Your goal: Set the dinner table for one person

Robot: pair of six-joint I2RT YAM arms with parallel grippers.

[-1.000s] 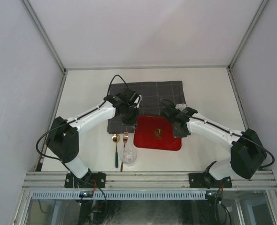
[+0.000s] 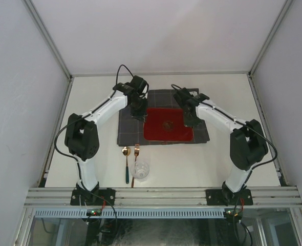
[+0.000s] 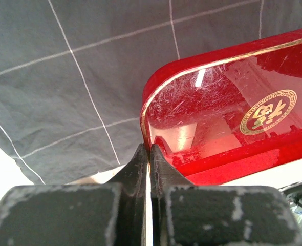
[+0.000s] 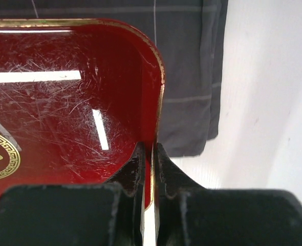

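Observation:
A red tray (image 2: 161,134) with a gold rim and a round gold emblem lies over the dark grey checked placemat (image 2: 127,134). At the tray's left side, my left gripper is shut on the thin rim. My right gripper is likewise shut on the rim at the opposite side. Whether the tray touches the cloth cannot be told. Below the placemat's left part lie a spoon (image 2: 127,166) with a teal handle and a fork (image 2: 136,149). A clear glass (image 2: 140,169) stands over the fork's handle.
White table (image 2: 181,171) is otherwise bare in front of the tray and at both sides. The frame rail (image 2: 161,196) bounds the front edge, with walls on the other sides.
Both arms have carried the tray away from the front edge and slightly left, so it now sits within the placemat's outline. Spoon, fork and glass have stayed put.

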